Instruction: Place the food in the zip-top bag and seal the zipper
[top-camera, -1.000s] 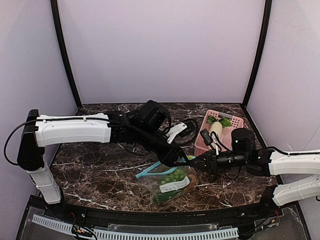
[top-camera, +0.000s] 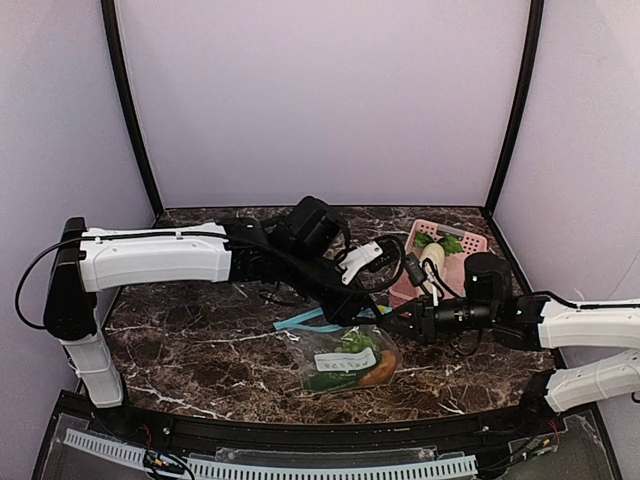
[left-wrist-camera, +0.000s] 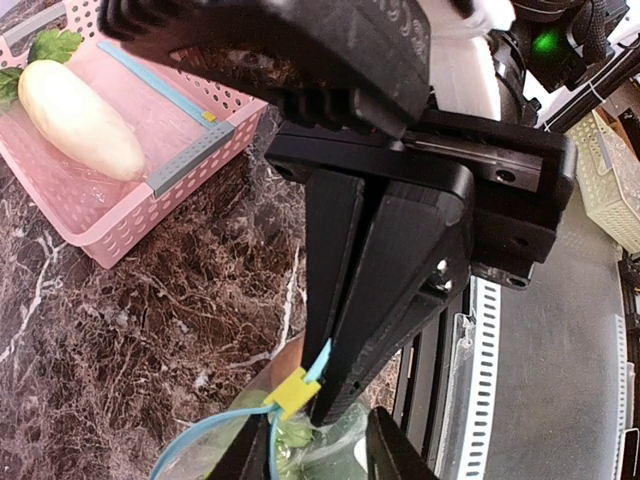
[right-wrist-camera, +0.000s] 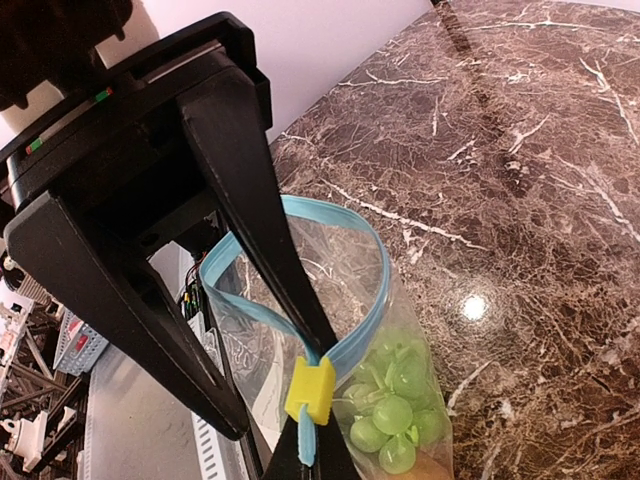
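Note:
The clear zip top bag hangs at the front of the table, a carrot, greens and other food visible through it. Green grapes show inside in the right wrist view. Its blue zipper rim gapes in a loop. Near one end of that rim sits the yellow slider. My right gripper is shut on the zipper's end, just past the slider. Over the slider, my left gripper stands part open; its fingers lie to either side, and I cannot tell whether they touch it.
A pink basket at the back right holds a white radish with leaves and another bag with a blue zipper. Both arms crowd the middle above the bag. The marble table is clear at the left.
My left gripper has shifted a little to the right, toward the right gripper. The bag has swung slightly, its label facing the top view more squarely. The right arm has barely moved.

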